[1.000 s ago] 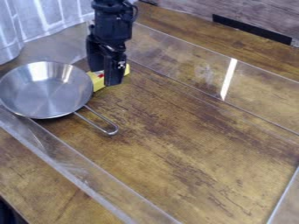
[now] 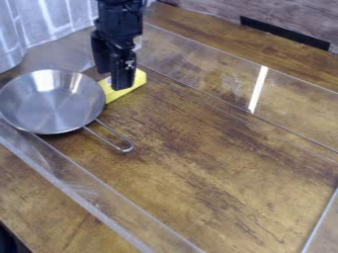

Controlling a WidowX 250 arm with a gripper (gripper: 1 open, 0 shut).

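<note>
My black gripper (image 2: 117,69) hangs at the upper left, fingers pointing down and open, over a yellow item (image 2: 128,86) lying on the wooden table. The gripper hides part of that item, and I cannot tell whether it touches it. Just left of it a steel pan (image 2: 47,97) lies with its handle reaching toward the lower right.
Clear plastic panels (image 2: 291,94) edge the work area at the back and along the left. A pale, crumpled covering (image 2: 27,25) is at the top left. The middle and right of the table (image 2: 211,168) are bare wood.
The gripper has shifted slightly left over the yellow item. The pan has stayed in place.
</note>
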